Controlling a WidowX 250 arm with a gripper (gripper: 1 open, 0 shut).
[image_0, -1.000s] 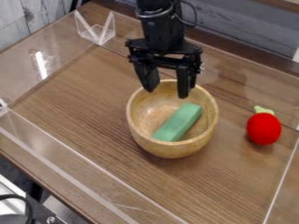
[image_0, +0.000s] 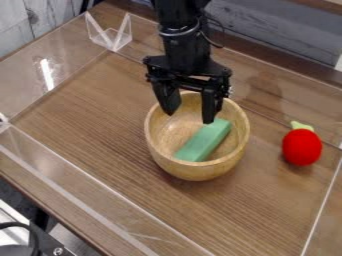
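Note:
My black gripper (image_0: 189, 98) hangs over the back half of a tan bowl (image_0: 194, 168) near the middle of the view, its fingers open and reaching down to about rim height. A green oblong object (image_0: 202, 142) lies inside the bowl, toward the front right, in front of and below the fingers. Nothing shows between the fingers.
A red rounded object (image_0: 302, 149) with a pale green top lies on the wooden table (image_0: 74, 130) right of the bowl. Clear plastic pieces show at the upper left and left edge. A black cable is at the lower left. The table's left side is mostly clear.
The gripper has shifted very slightly over the bowl, remaining open. The bowl, the green object and the red object look unmoved.

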